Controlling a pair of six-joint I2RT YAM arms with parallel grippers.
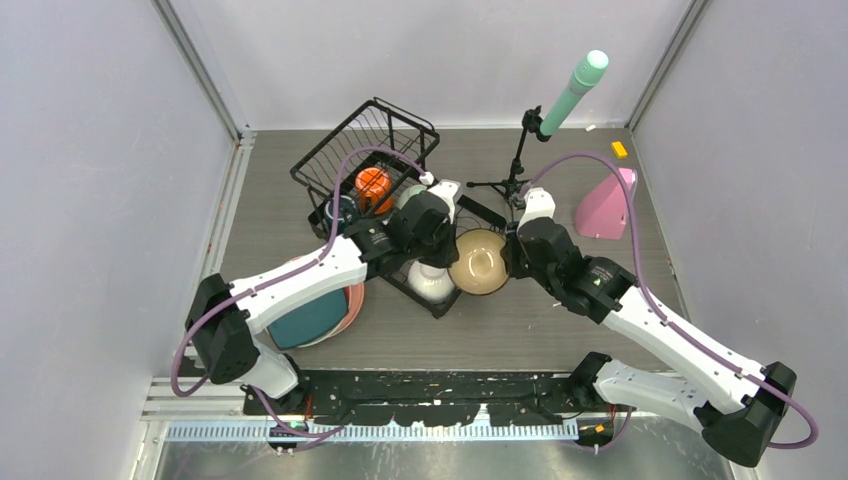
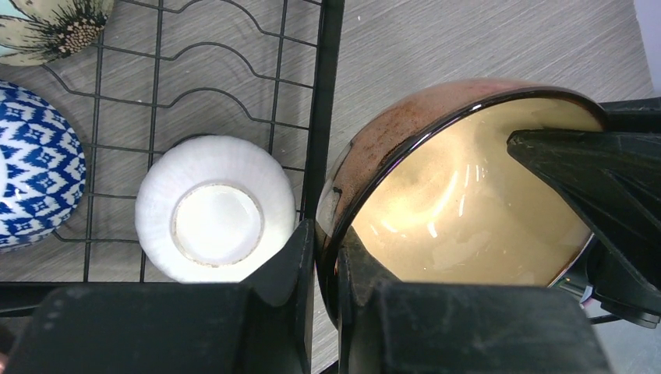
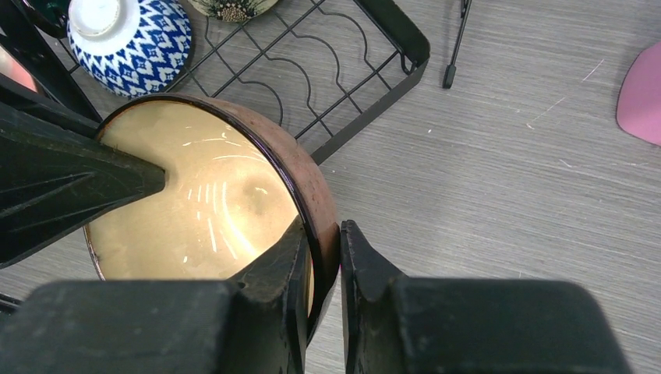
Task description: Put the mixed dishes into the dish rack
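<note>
A tan bowl (image 1: 478,268) with brown outside is held above the right edge of the dish rack (image 2: 324,93) by both grippers. My left gripper is shut on one side of its rim, my right gripper on the other. In the rack below, a white bowl (image 2: 217,219) lies upside down beside a blue patterned bowl (image 3: 132,58) and a floral dish (image 2: 43,27). An orange item (image 1: 373,183) is further back in the rack.
Plates with a teal top (image 1: 305,318) lie front left. A black tripod (image 1: 515,165) with a green tube, a pink object (image 1: 600,210) and a small yellow item (image 1: 619,149) stand right. The table right of the rack is mostly clear.
</note>
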